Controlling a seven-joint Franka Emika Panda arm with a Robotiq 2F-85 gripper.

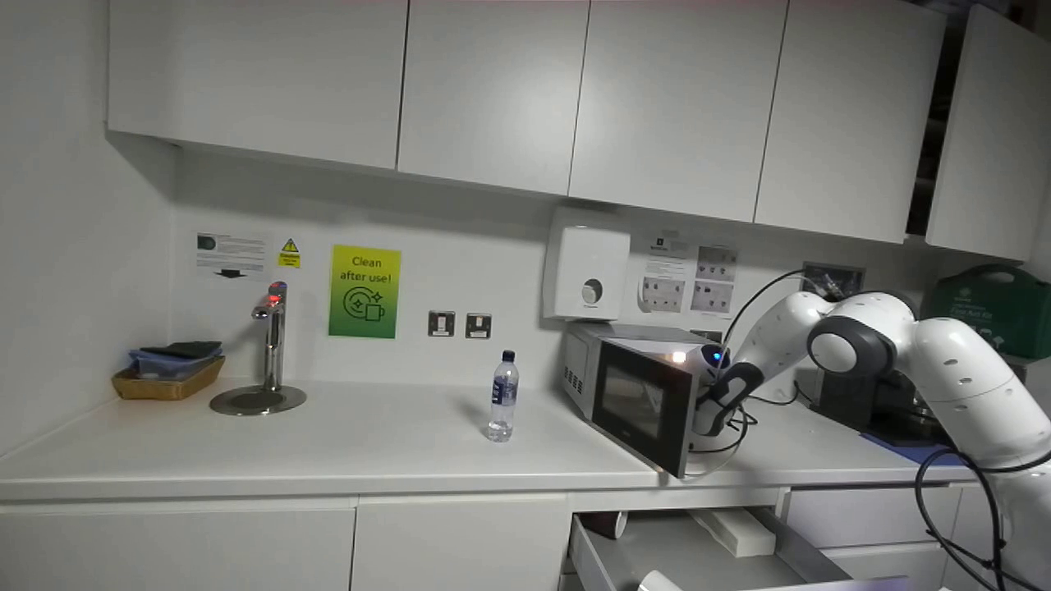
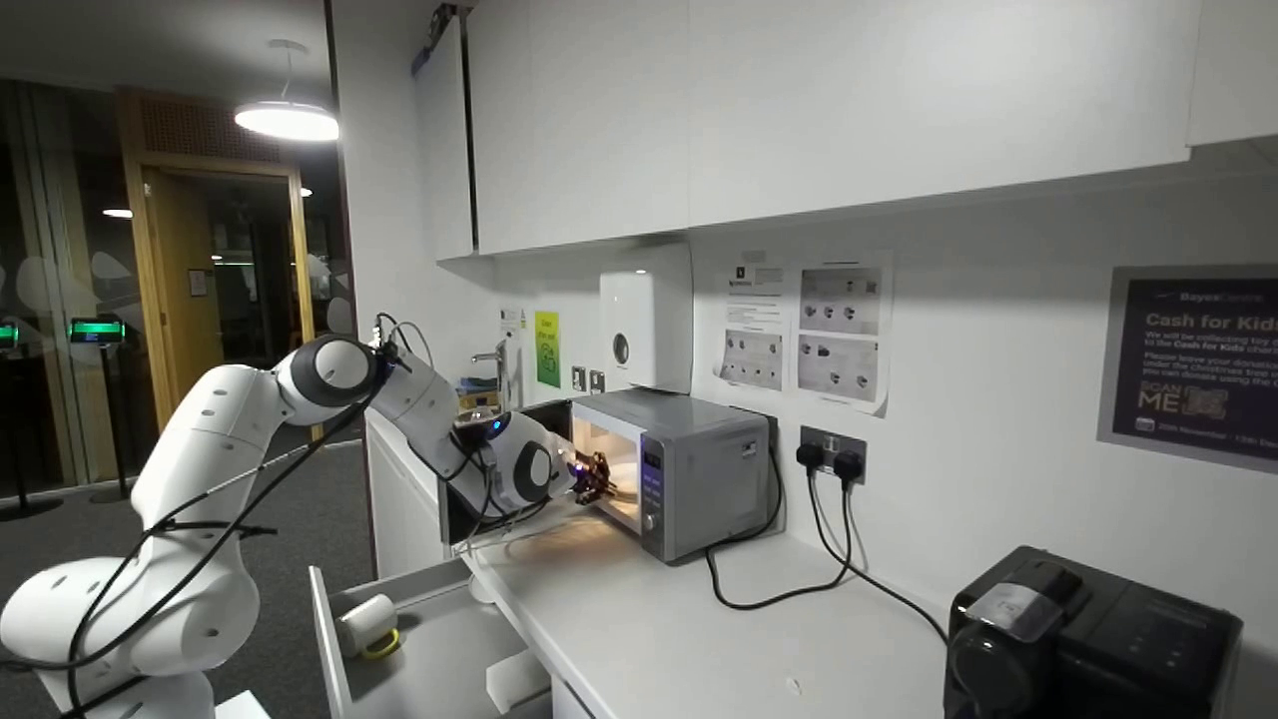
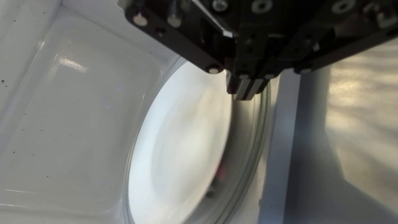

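Inside the lit microwave [image 2: 719, 461] a white plate [image 3: 186, 142] rests on the glass turntable [image 3: 257, 142], as the wrist view shows. My gripper is shut, its two pads side by side with nothing seen between them. Its tips are at the right side of the plate's rim, over the strip of turntable beside it; the plate lies outside the fingers. In the second exterior view the gripper reaches through the microwave's front opening. The microwave door [image 1: 640, 404] stands open, and in the first exterior view it hides the gripper.
Below the counter [image 2: 671, 623] an open drawer [image 1: 670, 556] holds a white mug [image 2: 366, 625] and a white block [image 1: 734, 532]. A water bottle [image 1: 502, 396] stands left of the microwave. The microwave's front sill [image 3: 285, 149] runs close beside my fingers.
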